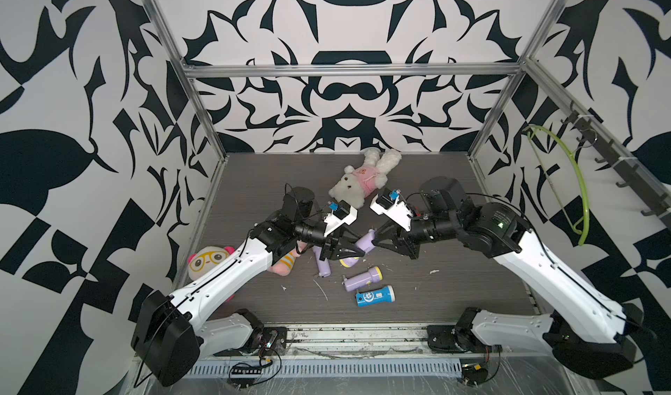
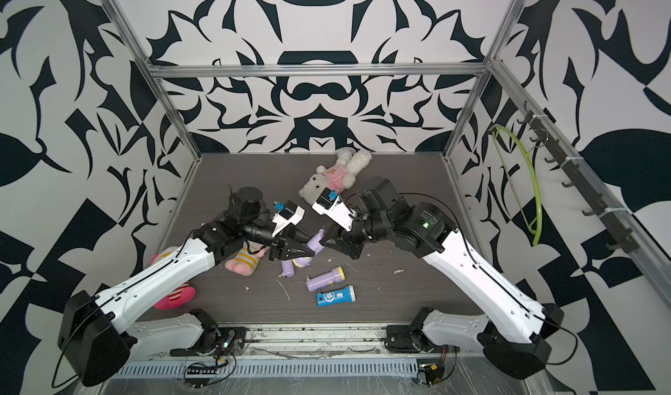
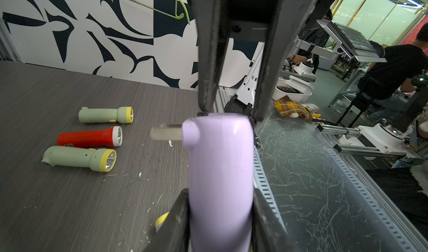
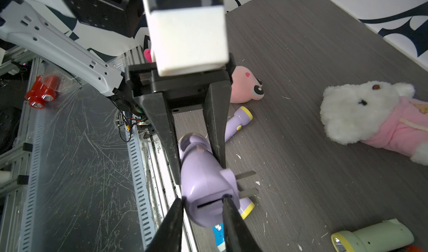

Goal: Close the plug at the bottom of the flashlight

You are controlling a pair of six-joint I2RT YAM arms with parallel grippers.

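Note:
A purple flashlight (image 3: 219, 176) is held up off the table with my left gripper shut around its body. Its tail end faces my right gripper, and a side plug (image 4: 229, 180) there has two metal prongs (image 4: 247, 192) sticking straight out to the side. In the left wrist view one prong (image 3: 165, 133) shows, blurred, pointing left. My right gripper is part open at that tail end, its fingers (image 4: 176, 218) on either side of it. Whether they touch the flashlight I cannot tell. From above, both grippers (image 1: 377, 242) meet over the table and partly hide the flashlight.
Below lie two other purple flashlights (image 1: 362, 278) and a blue one (image 1: 375, 295). Two green flashlights (image 3: 79, 157) and a red one (image 3: 89, 137) rest farther off. A white bear (image 1: 367, 178) lies behind; a pink-legged toy (image 2: 246, 258) sits near the left arm.

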